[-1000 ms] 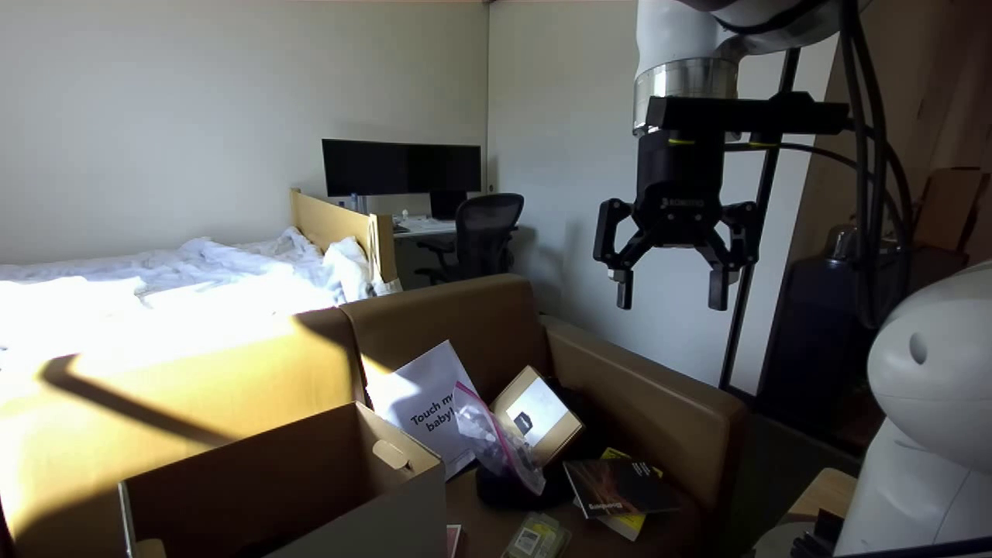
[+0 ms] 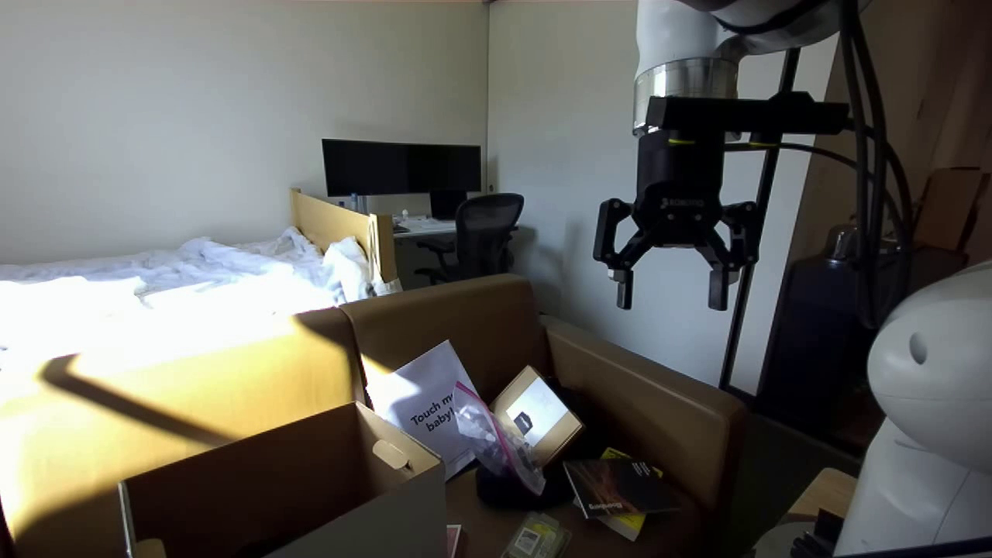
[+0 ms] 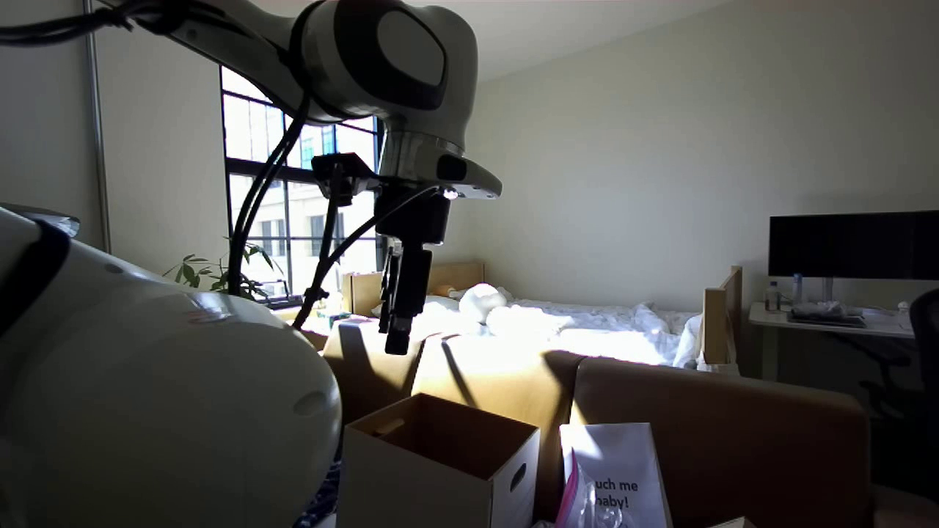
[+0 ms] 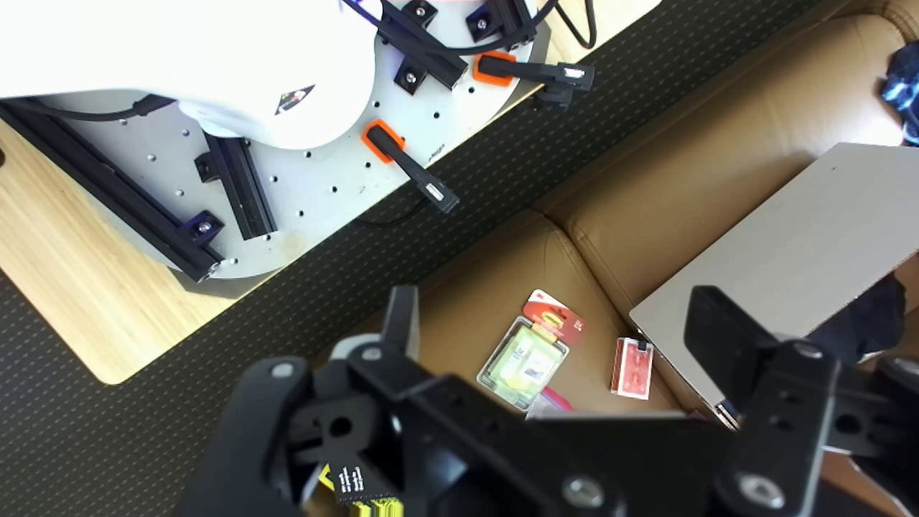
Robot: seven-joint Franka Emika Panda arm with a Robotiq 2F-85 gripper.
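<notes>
My gripper point(image 2: 671, 296) hangs high above the couch's right end with its fingers pointing down, open and with nothing between them. Seen side-on in the second exterior view, the gripper point(image 3: 397, 342) is above and in front of the box. On the couch lie a clear pack with a green insert point(image 4: 523, 362) and a red-backed card deck point(image 4: 633, 369). A zip bag with a pink seal point(image 2: 497, 440) leans near a white "Touch me baby!" sheet point(image 2: 423, 400). Beside these are a small cardboard box point(image 2: 536, 415) and a dark booklet point(image 2: 618, 488) on something yellow.
A large open box point(image 3: 440, 435) stands on the couch point(image 2: 642, 372); dark cloth point(image 4: 853, 319) shows at it in the wrist view. The robot's base plate point(image 4: 327, 194) is close to the couch's front. Air around the gripper is free.
</notes>
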